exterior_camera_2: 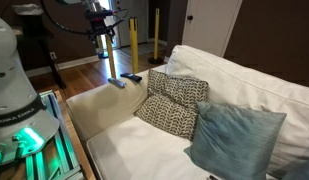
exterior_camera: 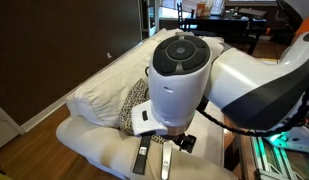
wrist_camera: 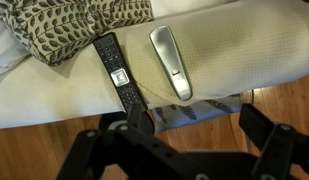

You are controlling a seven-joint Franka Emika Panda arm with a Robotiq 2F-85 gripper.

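A black remote (wrist_camera: 121,72) and a silver-grey remote (wrist_camera: 171,62) lie apart, side by side on the cream sofa armrest (wrist_camera: 219,50). In exterior view 1 the black remote (exterior_camera: 142,155) is left of the pale one (exterior_camera: 166,160). My gripper is open above the armrest's outer edge, with no object held between its fingers. In the wrist view, the black remote's lower end reaches close to the left finger (wrist_camera: 112,135) and partly disappears behind it. Exterior view 2 shows the gripper (exterior_camera_2: 106,48) up in the air, clear of the armrest.
A leaf-patterned pillow (exterior_camera_2: 174,100) rests on the sofa beside the armrest, with a blue-grey pillow (exterior_camera_2: 234,140) farther along. The white seat (exterior_camera_2: 144,150) has bare room. Yellow posts (exterior_camera_2: 134,45) stand behind the armrest. Wood floor (wrist_camera: 44,150) borders it.
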